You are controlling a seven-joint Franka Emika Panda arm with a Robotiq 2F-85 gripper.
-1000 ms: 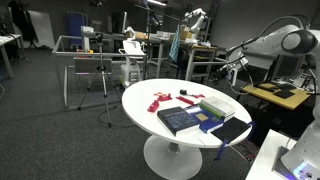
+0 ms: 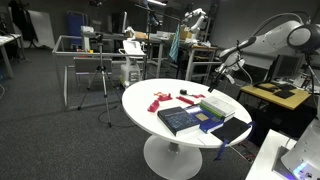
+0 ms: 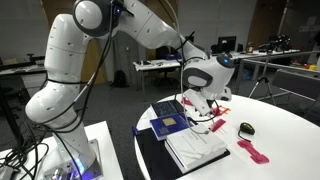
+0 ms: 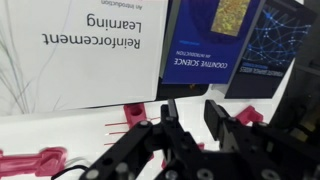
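Note:
My gripper points down over the white round table, its two dark fingers showing a pale gap between their tips. Whether anything is held there is not clear. Red pieces lie close by in the wrist view, partly hidden behind the gripper. A white book titled Reinforcement Learning lies beside the fingers, with a blue Cognitive Science book alongside it. In exterior view 2 the white gripper body hangs beyond the books.
A dark book and a blue book lie near the arm's side of the table. A round black object and a red piece sit to one side. The left part of the tabletop is bare.
The arm's end has shifted slightly to the left and lower in exterior view 1. The books and red pieces on the table look unmoved.

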